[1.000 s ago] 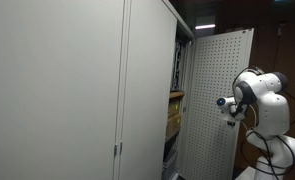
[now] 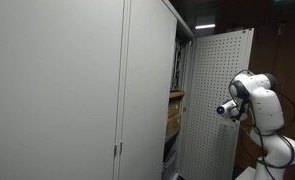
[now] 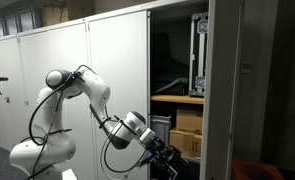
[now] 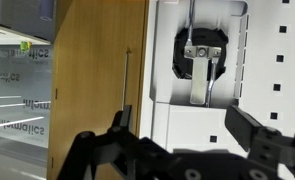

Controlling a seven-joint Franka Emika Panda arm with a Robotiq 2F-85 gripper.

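Observation:
The perforated cabinet door [image 2: 213, 75] stands open at the right of the first exterior view. On its surface in the wrist view is a handle [image 4: 199, 80], a pale metal lever mounted on a round black fitting. My gripper is open, its two dark fingers set wide apart, the handle showing ahead between and beyond them. No object shows between the fingers. In the second exterior view the arm [image 3: 139, 132] reaches in front of the open cabinet; its gripper is dark and hard to make out there.
Cardboard boxes [image 3: 187, 134] rest inside the open cabinet. Large white closed panels [image 2: 55, 90] fill the left of the first exterior view. A wooden door [image 4: 89, 75] with a long vertical bar handle appears left of the perforated door in the wrist view.
The end of the arm has dropped slightly beside the perforated door over the last second. Door and panels look unmoved.

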